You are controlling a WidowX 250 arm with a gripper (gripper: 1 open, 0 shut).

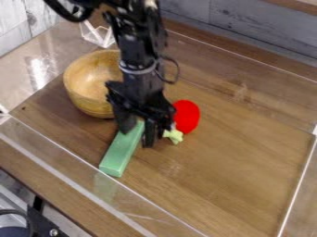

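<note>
My black gripper [139, 128] is low over the upper end of a pale green block [118, 156] lying on the wooden table, with its fingers on either side of that end; whether they touch it or are closed on it is unclear. A wooden bowl [88, 85] sits behind and left of the gripper. A red object with a pale green top [187, 115] lies just right of the gripper, partly hidden by it.
The right half of the table [247, 167] is clear. Clear edging [87, 176] runs along the front left, a grey wall stands at the back, and a white wire-like item [99, 33] lies at the back left.
</note>
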